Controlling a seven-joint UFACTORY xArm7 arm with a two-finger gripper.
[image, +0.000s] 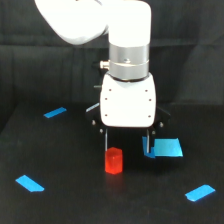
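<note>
My gripper (127, 142), under a white hand, points down over the dark table. Its thin dark fingers stand far apart, so it looks open, and I see nothing held between them. A small red block (114, 161) sits on the table in front of the gripper, below and near its left finger in the view. Near the right finger is a small blue block (149, 148), at the left edge of a light blue patch (168, 148). The dark fingertips blend into the background, so their exact height above the table is hard to tell.
Blue strips mark the table: one at the back left (55, 112), one at the front left (29, 184) and one at the front right (200, 192). Between these strips and the blocks the dark surface looks clear. A dark curtain hangs behind.
</note>
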